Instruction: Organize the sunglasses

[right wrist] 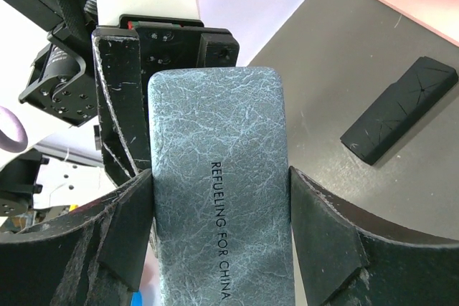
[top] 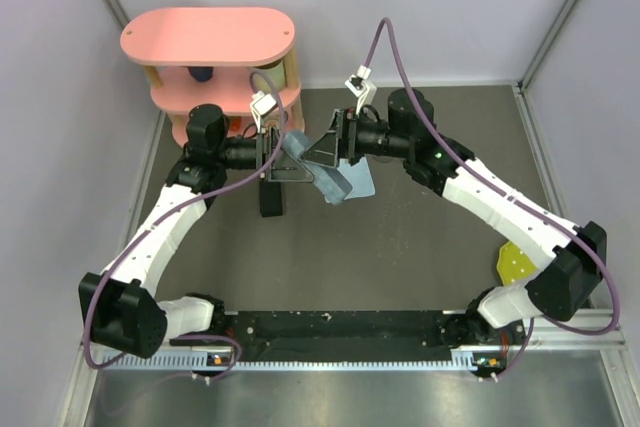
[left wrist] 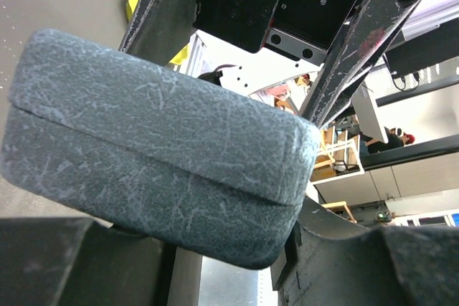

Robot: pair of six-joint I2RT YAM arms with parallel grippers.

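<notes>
A grey fabric glasses case is between my two grippers in mid-air; in the right wrist view the case reads "REFUELING FOR CHINA". My left gripper is shut on it; the case fills much of the left wrist view. My right gripper has its fingers either side of the case, close against it; whether they grip it is unclear. A black case lies on the table, also seen left of centre in the top view.
A pink wooden shelf stands at the back left, holding several items. A pale blue cloth lies beneath the right arm. A yellow dotted cloth is at the right edge. The front middle of the table is clear.
</notes>
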